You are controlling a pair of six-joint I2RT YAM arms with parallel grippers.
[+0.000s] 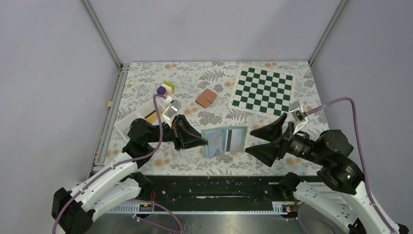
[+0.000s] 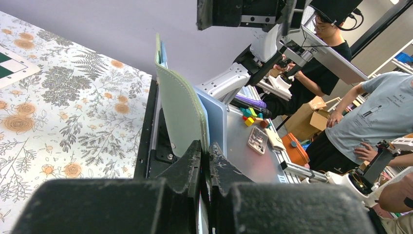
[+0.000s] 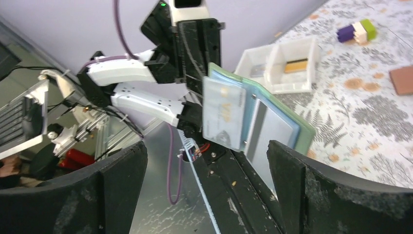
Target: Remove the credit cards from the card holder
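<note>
A pale green card holder (image 2: 181,109) stands open in the air, its left edge pinched by my left gripper (image 1: 206,142), which is shut on it. Facing the right wrist camera are its clear sleeves, with a pale card (image 3: 223,112) in the left half. On the right half sits a white card with a dark stripe (image 3: 274,133). My right gripper (image 1: 245,140) is spread wide to the right of the holder, apart from it, with nothing between its fingers.
A brown wallet (image 1: 206,98) lies on the table behind the holder, and a green checkered board (image 1: 263,91) at the back right. At the left are a clear divided bin (image 3: 290,87) and small coloured blocks (image 1: 166,87). Flowered table around them is free.
</note>
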